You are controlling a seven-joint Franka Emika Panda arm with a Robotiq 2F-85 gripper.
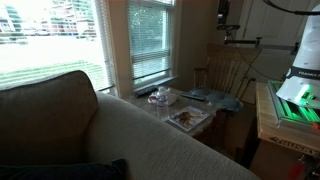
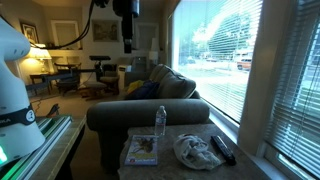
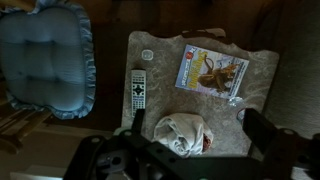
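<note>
My gripper is high above a small table; in the wrist view its dark fingers stand wide apart, with nothing between them. It also hangs at the top of exterior view 2 [image 2: 127, 45]. On the tabletop [image 3: 165, 82] lie a magazine with a mammoth on its cover [image 3: 212, 72], a remote with pale buttons [image 3: 138, 89] and a crumpled whitish cloth [image 3: 180, 133]. A clear water bottle [image 2: 160, 121] stands upright behind the magazine in exterior view 2. A small whitish square [image 3: 147, 54] near the table's edge is too small to identify.
A sofa [image 2: 178, 112] borders the table. A chair with a blue cushion [image 3: 45, 60] stands on its other side. Windows with blinds [image 1: 150, 38] rise behind the table. The tabletop between remote and magazine is bare.
</note>
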